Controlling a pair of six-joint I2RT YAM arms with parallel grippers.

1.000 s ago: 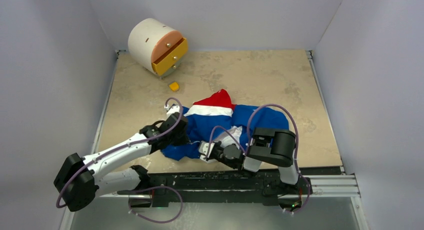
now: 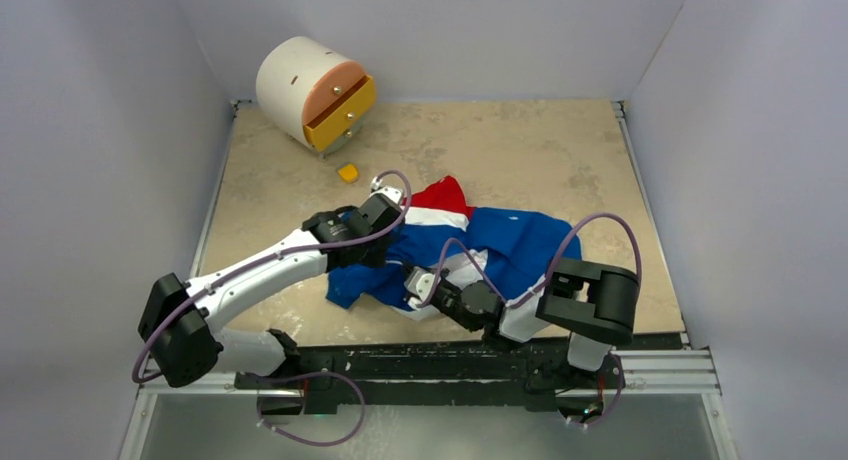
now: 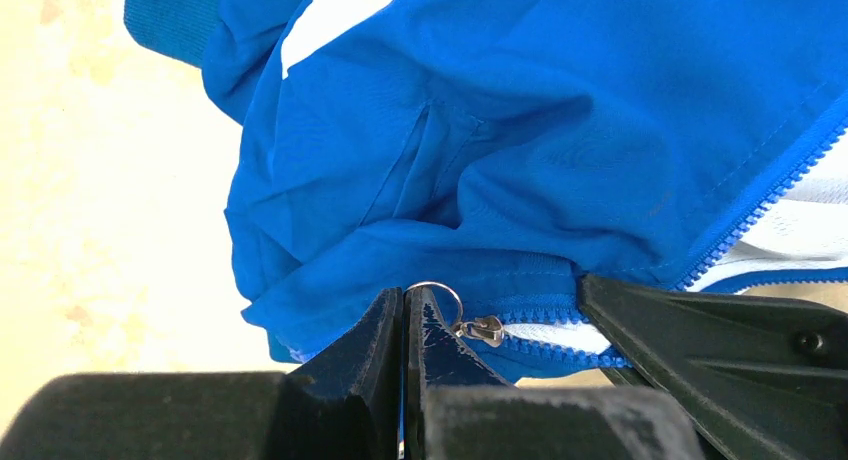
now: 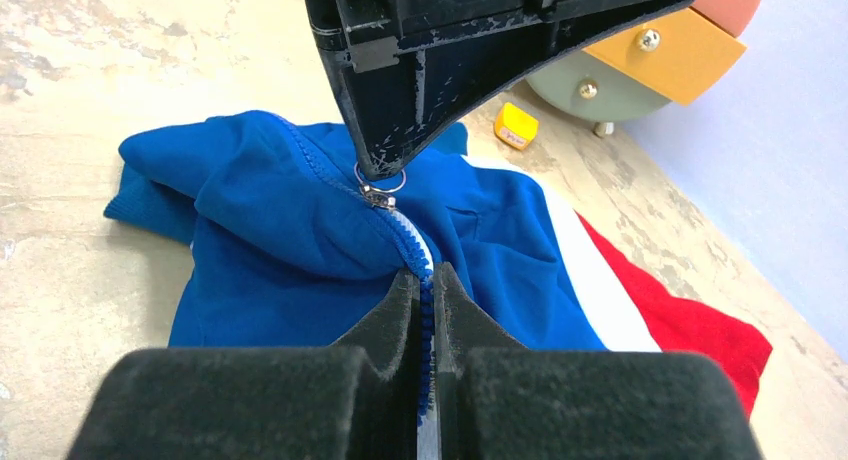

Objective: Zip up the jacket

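Note:
The blue jacket [image 2: 515, 235] lies spread on the table, with white and red parts. In the left wrist view, the metal zip slider [image 3: 485, 330] sits on the blue teeth, its thin ring [image 3: 437, 285] running to the tips of my left gripper. That gripper is shut with the ring caught at its tips. My right gripper is shut on the jacket's zip edge [image 4: 418, 248], just below the slider in the right wrist view. Farther along, the zip sides [image 3: 765, 215] spread apart over white lining.
At the back left stands a round white cabinet [image 2: 295, 80] with a yellow drawer [image 2: 342, 113]. A small yellow block [image 2: 348, 172] lies in front of it. The table's back right is clear.
My left arm has moved right and toward the back of the table. The right arm has shifted to the right lately, and the jacket's front part has moved slightly right.

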